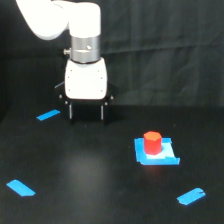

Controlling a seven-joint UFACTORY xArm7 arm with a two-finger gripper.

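At the upper left hangs my gripper (86, 112), its two dark fingers spread apart and pointing down. The gap between them is empty, so it stands open. Well to its right and lower in the picture, a red block (152, 142) with an angular outline rests on a small white patch (168, 153) edged with blue tape. The gripper is apart from the block, and nothing hides the block from this camera.
Strips of blue tape lie on the dark table (100, 165): one tape strip (48, 115) at the back left, another tape strip (20, 188) at the front left, and a third tape strip (191, 196) at the front right. The middle is clear.
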